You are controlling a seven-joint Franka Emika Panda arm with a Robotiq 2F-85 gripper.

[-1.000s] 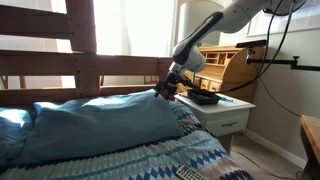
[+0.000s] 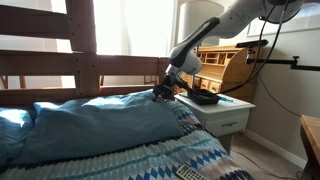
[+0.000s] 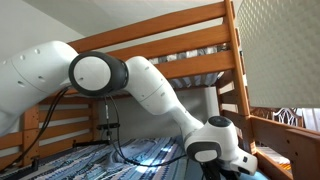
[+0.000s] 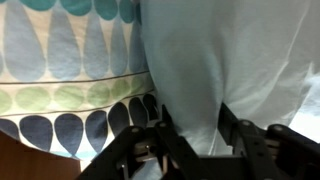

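Note:
A light blue pillow (image 2: pixel 100 125) lies across the head of the bed. At its upper right corner is my gripper (image 2: pixel 161 95), low over the fabric. Blue cloth (image 4: pixel 185 65) from the pillow fills the middle of the wrist view and runs down between the fingers. My gripper has its two dark fingertips apart there, with cloth showing in the gap. Whether the cloth touches either finger is hard to see. In the second exterior view, the gripper's tips are partly hidden behind the wrist.
Patterned bedding (image 2: pixel 150 160) covers the bed, with a remote (image 2: pixel 190 173) on it. A wooden headboard (image 2: pixel 40 62) stands behind the pillow. Right of the bed is a white nightstand (image 2: pixel 224 117) bearing a black tray (image 2: pixel 203 97) and a wooden roll-top box (image 2: pixel 225 68).
My arm and gripper have shifted slightly down and left, closer to the pillow's corner. The pillow and the other things look the same.

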